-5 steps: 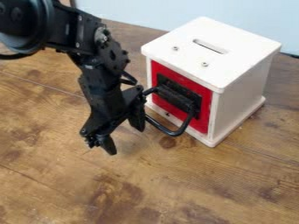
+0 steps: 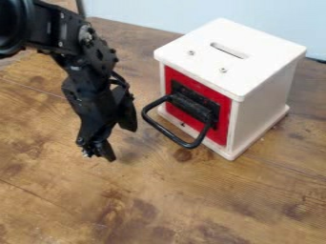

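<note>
A white box (image 2: 261, 110) with a slot and screws on top stands on the wooden table, its red front (image 2: 180, 88) facing left toward me. A black looped handle (image 2: 192, 142) juts out from a black fitting on that front. My black gripper (image 2: 106, 143) hangs just left of the handle, pointing down and apart from it. Its fingers look parted, with nothing visible between them.
The wooden table (image 2: 166, 205) is clear in front of the box and below my gripper. A pale wall (image 2: 152, 11) runs along the back.
My arm has moved left and slightly up, away from the handle, which it was beside. The box and handle look unchanged.
</note>
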